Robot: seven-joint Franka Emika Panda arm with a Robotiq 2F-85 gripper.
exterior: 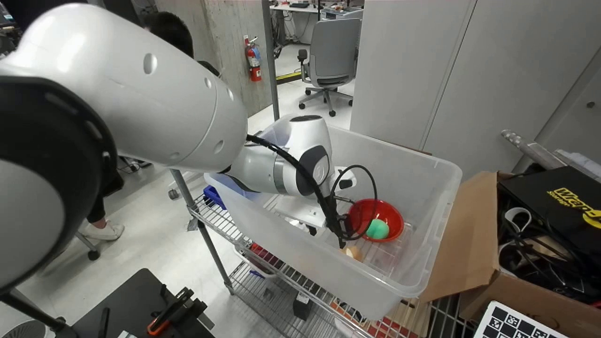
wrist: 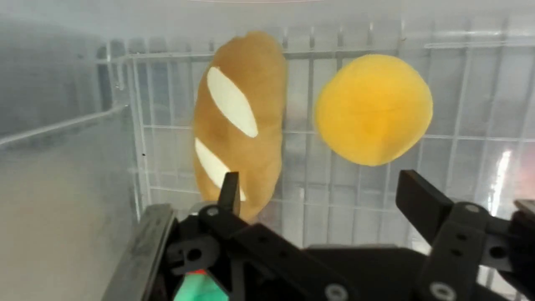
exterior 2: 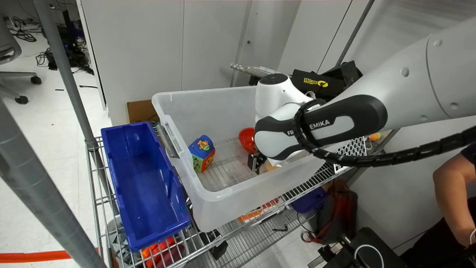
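Note:
Low inside a clear plastic bin (exterior: 431,225), my gripper stands open with nothing between its fingers. Ahead of the fingers in the wrist view lie a brown plush bread loaf (wrist: 268,120) with white slashes and a round yellow plush (wrist: 375,110). The loaf's lower end lies close to the left finger in that view; whether they touch I cannot tell. A red bowl (exterior: 391,214) holds a green round thing (exterior: 377,229). In exterior view 2 a colourful cube (exterior 2: 202,153) rests toward the bin's left end; the arm hides it in exterior view 1.
The bin's walls enclose the gripper, with one wall close on the left in the wrist view. An empty blue bin (exterior 2: 142,183) stands alongside on the wire shelf. A cardboard box (exterior: 465,236) of cables stands beyond the other end. Bare floor shows between cube and bowl.

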